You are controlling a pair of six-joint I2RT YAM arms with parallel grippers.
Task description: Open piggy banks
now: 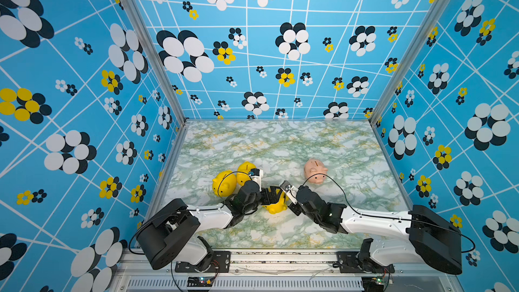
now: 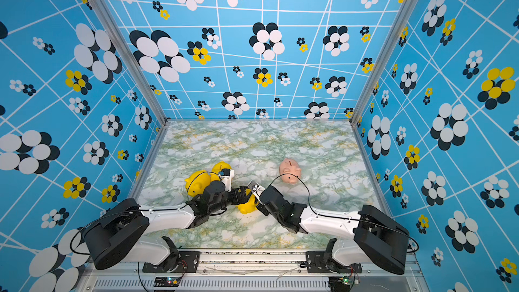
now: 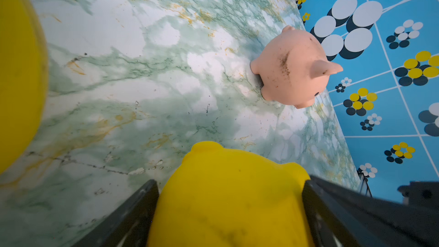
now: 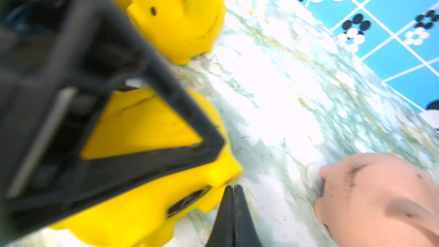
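A yellow piggy bank [image 1: 276,207] lies between the two arms on the marble table. In the left wrist view its rounded body [image 3: 228,196] sits between the spread fingers of my open left gripper. From the right wrist view, a dark oval opening [image 4: 188,200] shows on its side facing my right gripper. That gripper is shut, its fingertips together just beside the bank, with nothing visible between them. A black left finger crosses in front of the bank there, hiding part of it.
Two more yellow piggy banks, one at the left [image 1: 223,183] and one behind the left wrist [image 1: 246,167], stand close together. A pink piggy bank [image 1: 315,170] stands further back on the right. The back of the table is clear.
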